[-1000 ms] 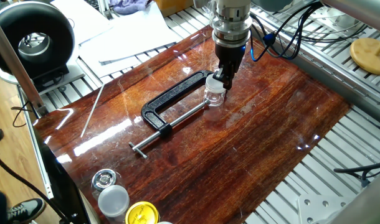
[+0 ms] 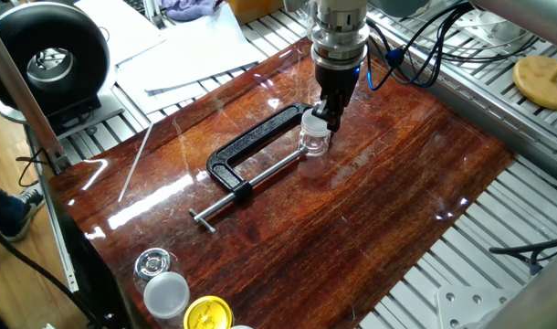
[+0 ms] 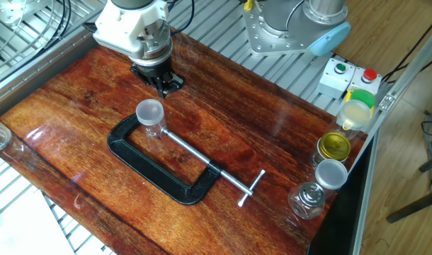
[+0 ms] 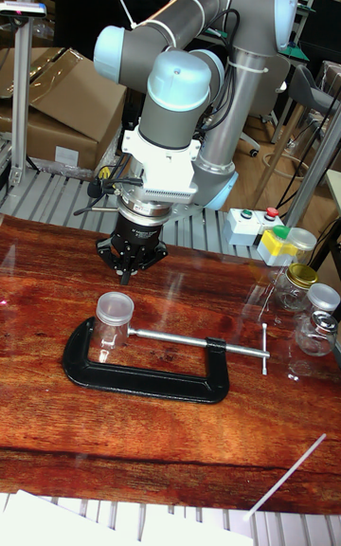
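A clear jar with a frosted white lid (image 3: 150,112) stands upright on the wooden board, inside the frame of a black C-clamp (image 3: 149,173) lying flat. The clamp's silver screw (image 3: 195,151) points at the jar, its tip close to or against the side. My gripper (image 4: 125,278) points down behind the jar, its fingers above the board and apart from the lid in the third exterior view. From the first exterior view, the gripper (image 2: 331,123) overlaps the lid's edge. The gap between the fingers is too small and dark to read. Nothing shows held.
Several lidded jars, including one with a gold lid (image 3: 335,146) and one with a silver lid (image 3: 311,193), are grouped near one board edge. Button boxes (image 3: 348,76) sit beyond them. A thin white stick (image 2: 135,163) lies past the clamp. Much of the board (image 2: 388,183) is bare.
The arm, jar and clamp have not moved. Only a person's foot on the floor at the left has shifted.
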